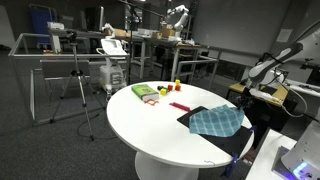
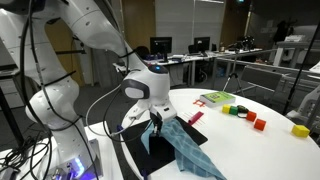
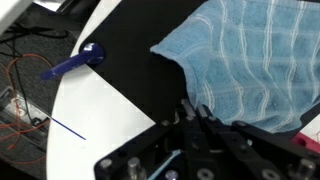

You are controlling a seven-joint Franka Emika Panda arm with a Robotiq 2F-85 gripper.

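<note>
A light blue cloth with pale stripes (image 1: 215,121) lies rumpled over a black mat (image 1: 190,117) on the round white table. My gripper (image 2: 156,127) is at the cloth's edge nearest the arm, shut on a fold of it. In exterior view 2 the cloth (image 2: 192,146) slopes from the fingers down onto the table. The wrist view shows the cloth (image 3: 250,60) spread beyond the gripper, with a corner reaching left over the mat. The fingertips are dark and hard to make out there.
A blue-handled item (image 3: 75,62) sits at the table edge near the arm base. Farther off are a red item (image 1: 180,107), a green box (image 1: 145,92) and several small coloured blocks (image 2: 250,116). The table's left side is clear towards the front.
</note>
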